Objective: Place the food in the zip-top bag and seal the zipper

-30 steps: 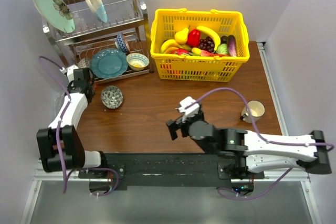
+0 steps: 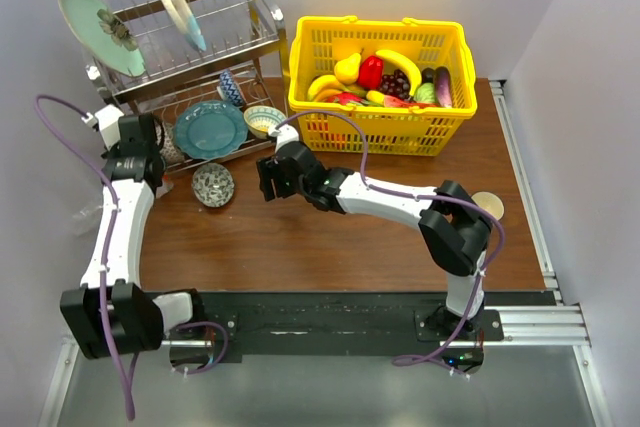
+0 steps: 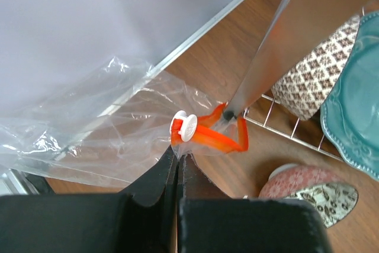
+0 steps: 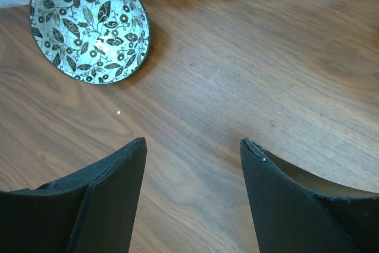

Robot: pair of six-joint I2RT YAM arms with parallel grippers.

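Observation:
A clear bag (image 3: 89, 140) with an orange zipper and white slider (image 3: 187, 127) lies at the far left beside the rack. My left gripper is shut at the slider end; whether any plastic is pinched between its tips is hard to tell. My right gripper stands part open over bare wood beside a patterned bowl (image 4: 89, 25), nothing between its fingers. The food, bananas (image 2: 398, 63), a red pepper (image 2: 370, 73), grapes and other pieces, sits in a yellow basket (image 2: 450, 132) at the back right.
A metal dish rack (image 2: 255, 42) holds plates and bowls at the back left. A cup (image 2: 487, 205) stands at the right behind the right arm. The front middle of the wooden table (image 2: 250, 247) is clear.
The right arm has swung leftward and back, bringing its gripper beside the bowl. The left arm has shifted slightly left at the bag.

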